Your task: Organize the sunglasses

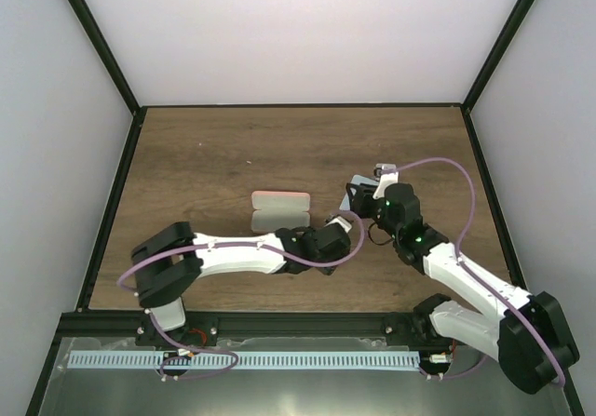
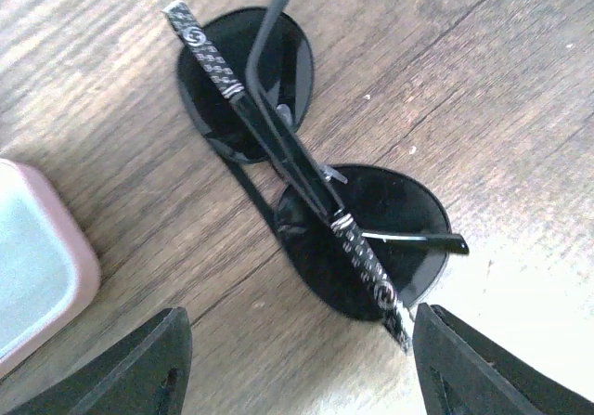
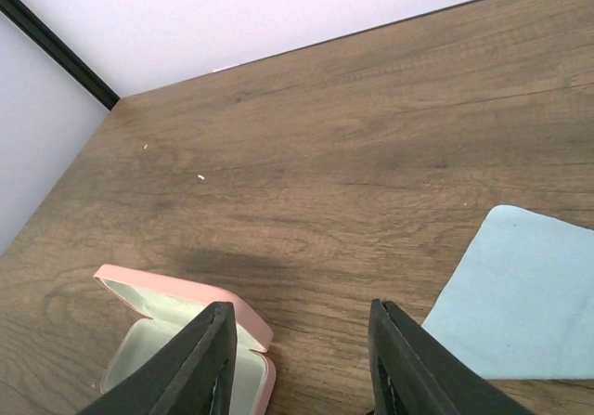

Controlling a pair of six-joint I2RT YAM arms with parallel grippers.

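Dark folded sunglasses lie on the wood below my left gripper, which hangs over them with its fingers apart and nothing between them. An open case with pink lid and pale interior sits left of both grippers; in the right wrist view it is at lower left. A light blue cloth lies under and beside my right gripper, whose fingers stand apart, empty, in the right wrist view.
The wooden table is clear at the back and left. Black frame edges and white walls border it. Both arms are close together at the centre right.
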